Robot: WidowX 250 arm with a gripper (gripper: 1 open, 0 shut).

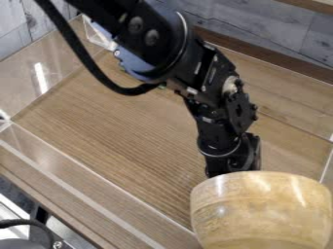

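Observation:
A pale wooden bowl (pixel 258 216) fills the lower right of the view, its smooth rounded side facing the camera. The black arm reaches down from the top left, and its gripper (pixel 232 165) is low at the bowl's far edge, with the fingertips hidden behind the bowl. Whether the fingers are open or shut, or hold the bowl, cannot be seen.
The wooden tabletop (pixel 104 136) is clear in the middle and left. Grey wood-look walls stand at the back and top left. A dark cable or fixture (pixel 26 233) sits at the lower left corner.

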